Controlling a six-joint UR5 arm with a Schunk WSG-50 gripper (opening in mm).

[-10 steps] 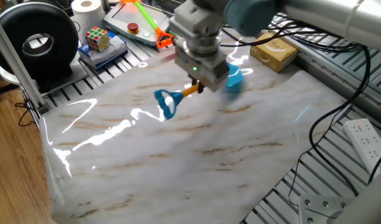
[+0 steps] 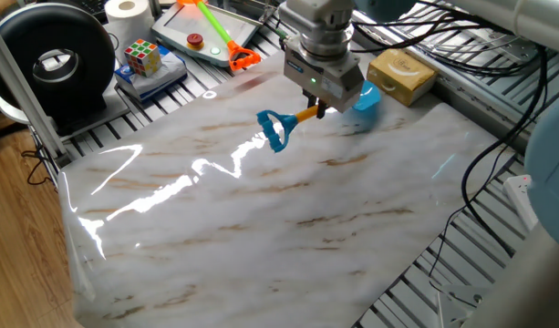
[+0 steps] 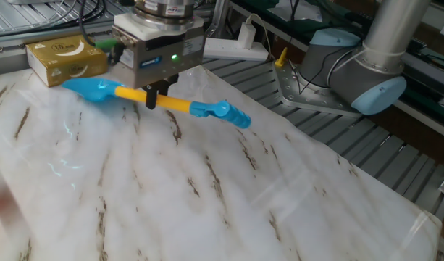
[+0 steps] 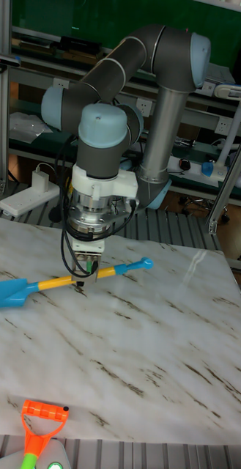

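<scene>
A toy shovel with a blue blade, yellow shaft [image 3: 177, 104] and blue handle hangs level, just above the marble-patterned table sheet [image 3: 164, 196]. Around the middle of its shaft my gripper [image 3: 156, 100] is shut, its dark fingers on either side. In exterior view 1 the handle [image 2: 275, 130] points to the left, and the blade [image 2: 367, 97] is partly hidden behind my gripper [image 2: 317, 107]. From exterior view 3, the blade [image 4: 8, 293] lies to the left of my gripper [image 4: 80, 286] and the handle to the right.
A yellow box [image 2: 401, 76] stands at the back edge, close to the blade. An orange-and-green toy [image 2: 226, 38], a Rubik's cube [image 2: 143, 57] and a paper roll [image 2: 130, 20] are off the sheet at the back left. The sheet's middle and front are clear.
My gripper has carried the shovel to the right and slightly toward the back, nearer the yellow box, in exterior view 1. The other objects have stayed put.
</scene>
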